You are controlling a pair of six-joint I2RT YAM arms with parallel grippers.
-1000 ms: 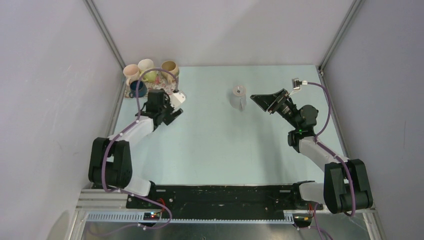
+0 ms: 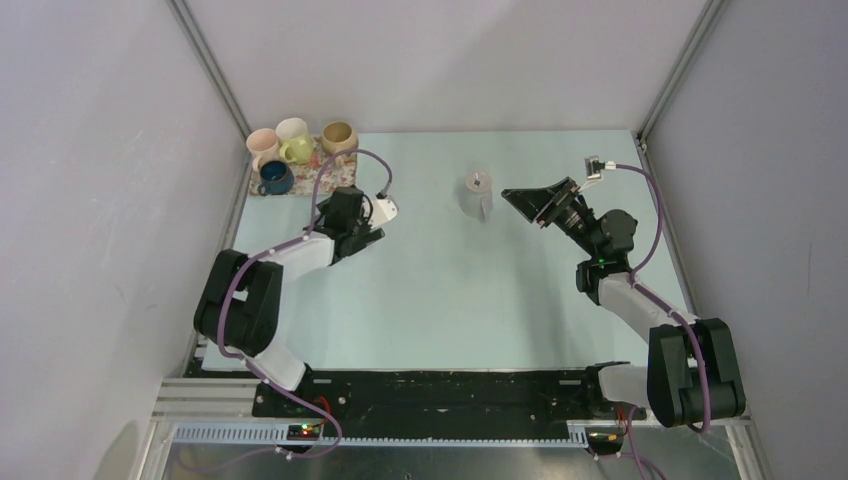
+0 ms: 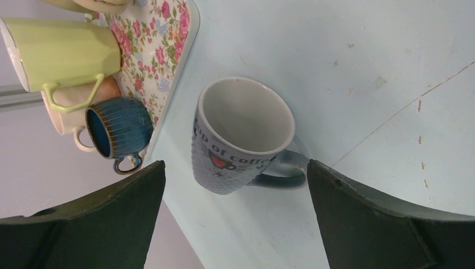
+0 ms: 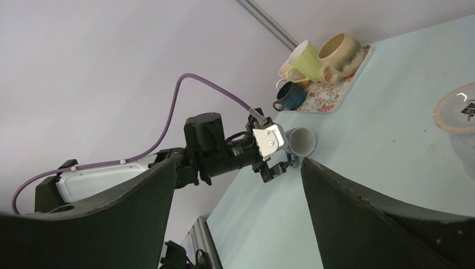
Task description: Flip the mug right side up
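In the left wrist view a grey printed mug [image 3: 224, 162] lies on its side, opening toward the right of the table, with its handle lying toward my open left gripper, whose fingers are spread around and over it, apart from its body as far as shows. At the table's middle a second pale mug [image 2: 478, 190] stands upside down, base up, handle toward the front; its base [image 4: 459, 115] also shows in the right wrist view. My open right gripper [image 2: 522, 205] hangs to the right of that mug, holding nothing.
A floral tray [image 3: 182, 33] at the back left holds several mugs. The table [image 2: 450, 300] is clear in front of the middle mug and between the arms. Walls border the sides and back.
My left arm has moved right and slightly toward the front over the last second. The right arm and the middle mug are unchanged.
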